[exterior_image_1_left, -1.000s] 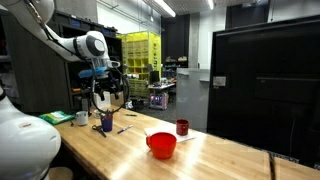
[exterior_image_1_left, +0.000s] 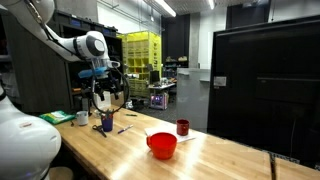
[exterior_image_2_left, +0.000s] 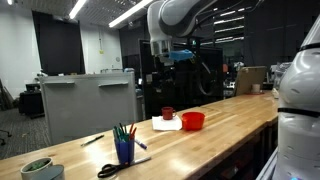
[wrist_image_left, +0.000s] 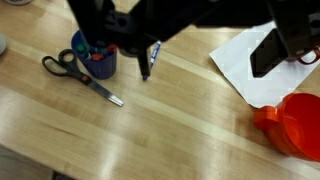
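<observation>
High above the table hangs my gripper, open, with a wide gap between its dark fingers and nothing held there. A dark blue cup (exterior_image_2_left: 124, 148) full of pens and pencils stands upright on the table, below and to one side of the gripper in the wrist view. Black-handled scissors (wrist_image_left: 80, 77) lie beside the cup. On the wrist view's right edge is a red pot (wrist_image_left: 300, 125) with a stubby handle; it looks empty. A red mug (exterior_image_1_left: 182, 127) stands behind it, partly cut off in the wrist view.
White paper (wrist_image_left: 246, 65) lies flat beside the pot. A blue-and-white marker (wrist_image_left: 152, 60) rests near the cup. Grey-green containers (exterior_image_2_left: 40, 168) stand at the table's near end. Bare wood (exterior_image_1_left: 230, 160) stretches away beyond the pot.
</observation>
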